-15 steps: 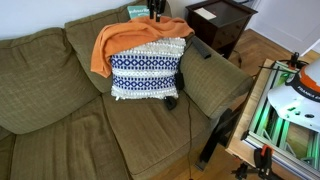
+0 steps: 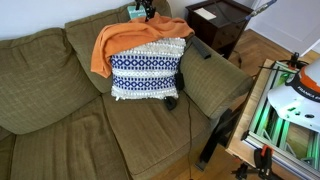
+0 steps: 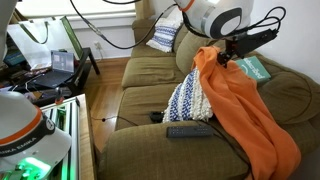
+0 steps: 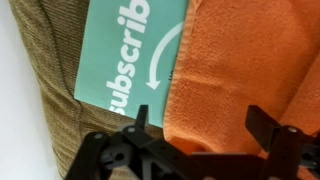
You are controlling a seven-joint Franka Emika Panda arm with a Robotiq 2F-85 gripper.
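Observation:
An orange blanket (image 2: 128, 38) is draped over the sofa's back and over a blue-and-white patterned pillow (image 2: 146, 75). Behind it, against the sofa, a teal card (image 4: 110, 60) reads "subscribe", with a white arrow; the blanket covers part of it. My gripper is open above the place where card and blanket meet. Nothing shows between its fingers. In exterior view 2 the arm reaches over the sofa, and the gripper (image 3: 227, 54) is close to the blanket's top. Whether it touches the cloth, I cannot tell.
A dark grey flat object (image 3: 189, 130) lies on the sofa arm. On the far left a laptop (image 3: 52, 68) stands open. The sofa's seat cushions (image 2: 145, 125) are mostly clear. A dark wooden cabinet (image 2: 222, 32) stands behind the sofa arm.
At the top of exterior view 1, my gripper has shifted a little to the left, in front of the teal card. Blanket and pillow look unchanged.

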